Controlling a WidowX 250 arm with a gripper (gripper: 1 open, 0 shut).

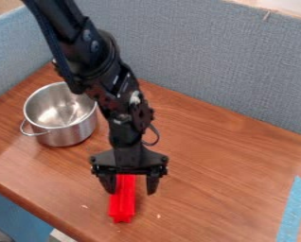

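A long red block (121, 205) lies on the wooden table at the lower middle, its upper part partly hidden by my black gripper (129, 185). The gripper is open, its two fingers lowered on either side of the block's upper part. Whether they touch the block or the table is not clear.
A steel pot (60, 115) with handles stands at the left. A light blue strip (292, 210) lies at the right edge. The middle and right of the table (222, 161) are otherwise bare, bounded behind by grey padded walls.
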